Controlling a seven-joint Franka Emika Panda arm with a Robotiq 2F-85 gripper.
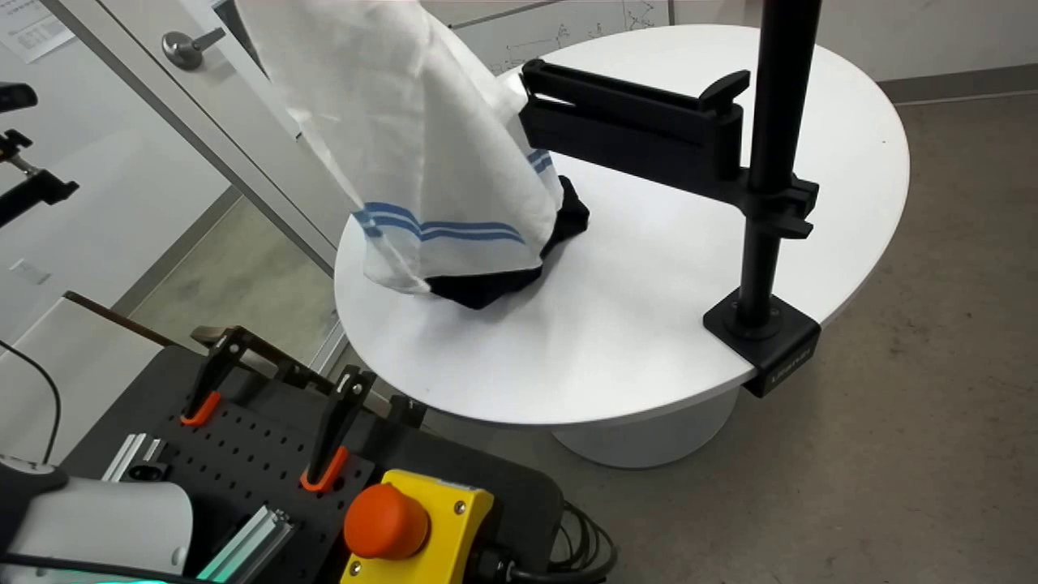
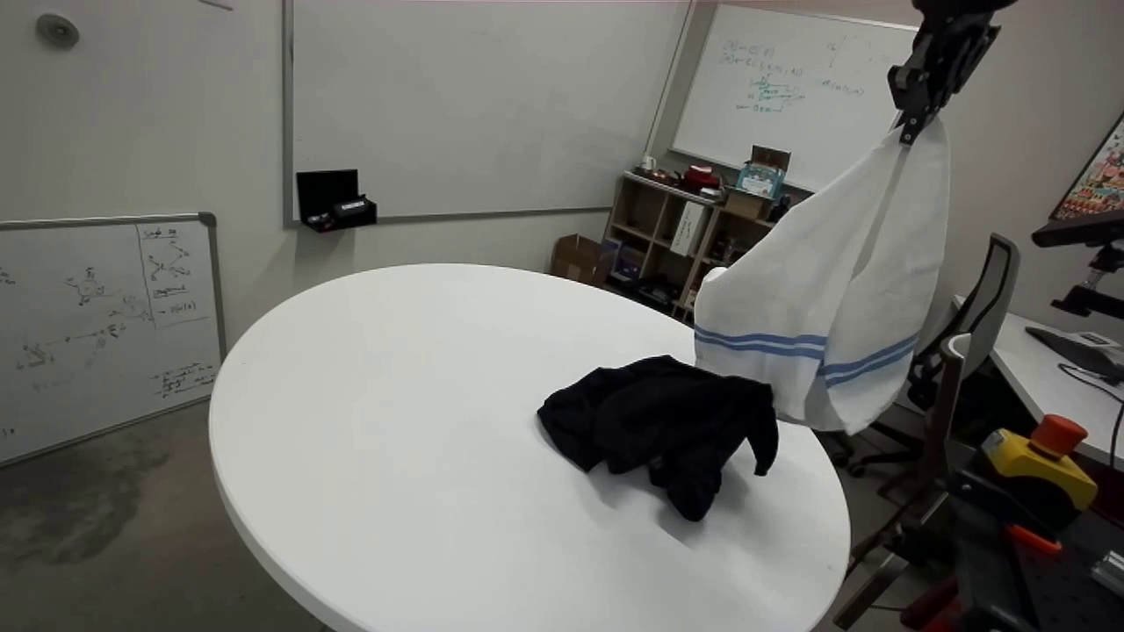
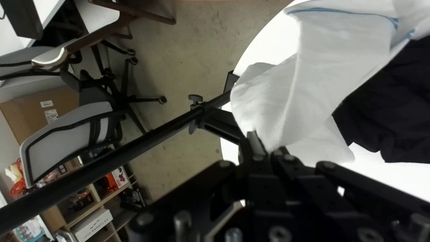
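From my gripper (image 2: 908, 137), high at the right in exterior view 2, hangs a white towel (image 2: 843, 263) with blue stripes, pinched near one end. Its lower end hangs around the near-right edge of the round white table. In the wrist view my fingertips (image 3: 254, 141) are closed together on the towel (image 3: 290, 92), which spreads away over the table. On the table a crumpled black cloth (image 2: 664, 421) lies beside the towel's lower end. Exterior view 1 shows the towel (image 1: 409, 126) hiding most of the black cloth (image 1: 496, 285); the gripper is out of that view.
A black clamp post (image 1: 764, 243) with a side arm (image 1: 632, 126) stands at the table's edge. A yellow box with a red button (image 1: 413, 535) sits on the dark bench. Much of the tabletop is bare.
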